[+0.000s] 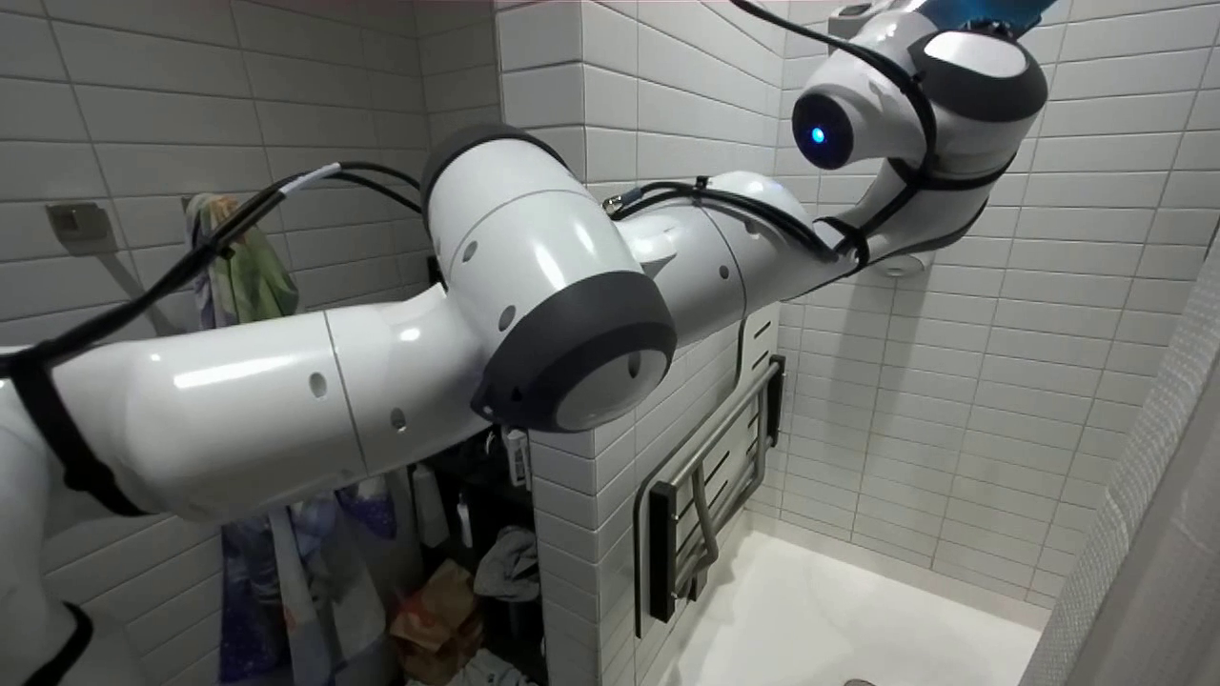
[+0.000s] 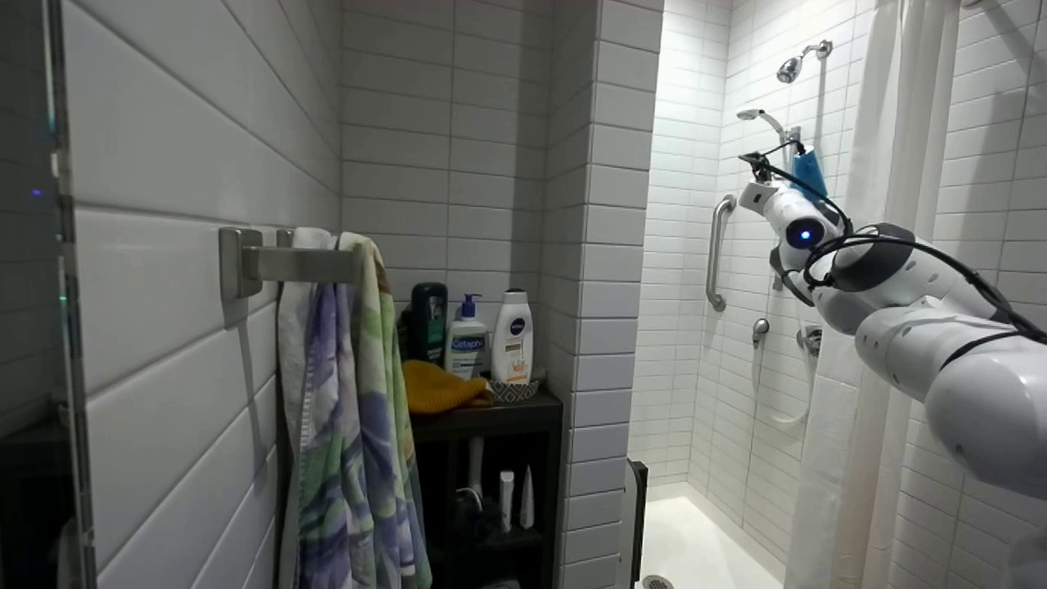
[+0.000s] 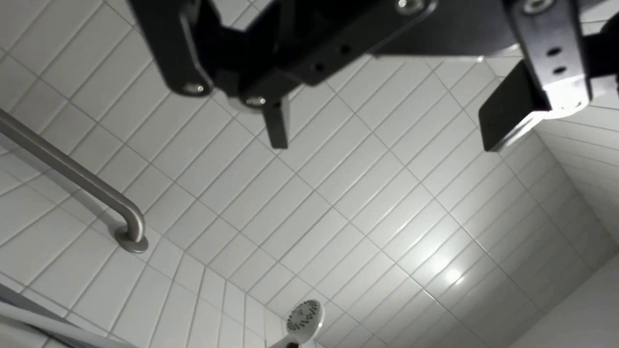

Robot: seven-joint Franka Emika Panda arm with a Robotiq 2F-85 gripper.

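In the wrist view my gripper stands open, its dark fingers far apart and only white wall tiles showing between them. The perforated shower head (image 3: pixel 304 319) is at the bottom edge of that view, well clear of the fingers. Exterior view 2 has the arm's wrist (image 2: pixel 780 211) raised inside the shower, near the hand shower (image 2: pixel 761 117); the fingers are too small there to make out. A blue part (image 2: pixel 807 175) sits on the wrist. Exterior view 1 cuts off the gripper above its top edge.
A grab bar (image 2: pixel 719 254) runs along the shower wall. The folded seat (image 1: pixel 715 474) hangs on the side wall, and a curtain (image 2: pixel 864 393) borders the opening. My arm mostly covers the wall dispenser (image 1: pixel 901 267). Bottles (image 2: pixel 513 339) stand on a shelf outside.
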